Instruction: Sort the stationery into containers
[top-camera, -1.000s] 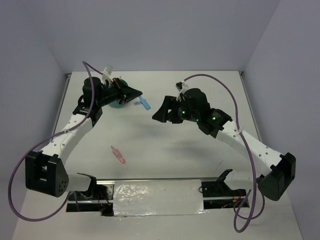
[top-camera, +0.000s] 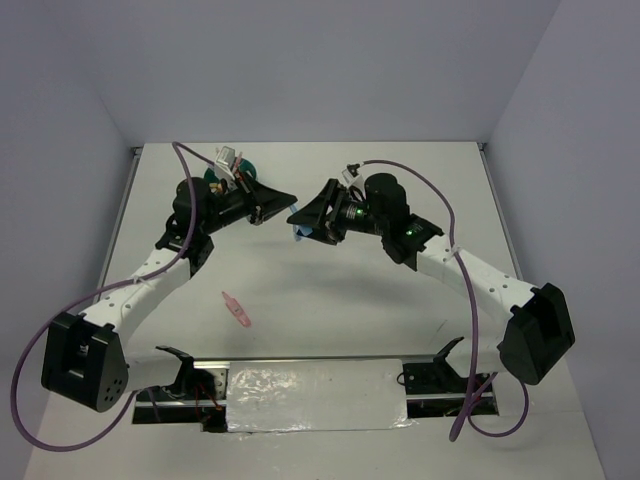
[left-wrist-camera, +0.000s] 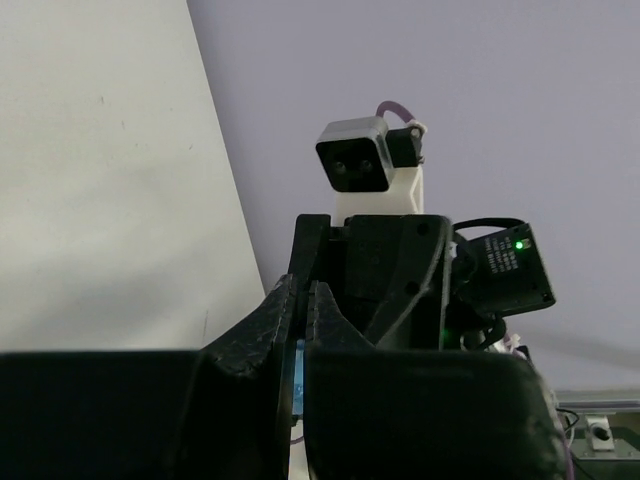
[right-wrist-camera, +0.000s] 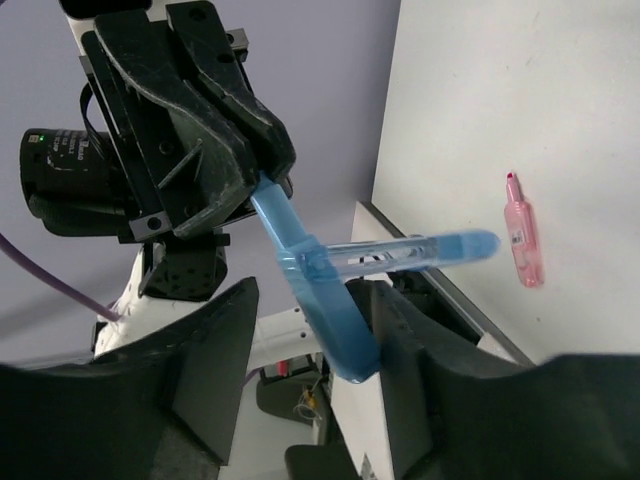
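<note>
A blue pen-like item (right-wrist-camera: 329, 317) with a clear part (right-wrist-camera: 395, 255) crossing it is held by my left gripper (top-camera: 288, 201), shut on its upper end in the right wrist view. The item hangs down between the fingers of my right gripper (top-camera: 300, 225), which stand partly open around its lower end; whether they touch it is unclear. In the left wrist view the right gripper's body fills the space beyond my left fingertips (left-wrist-camera: 330, 320). A pink pen or marker (top-camera: 236, 308) lies on the white table (top-camera: 400, 300) at front left.
A teal container (top-camera: 246, 170) with items stands at the back left, mostly behind the left arm. The middle and right of the table are clear. Walls border the sides and back; the table's front edge has a rail.
Both grippers have come closer together: my left gripper moved right and down in the top view with the blue item, and my right gripper moved left around it.
</note>
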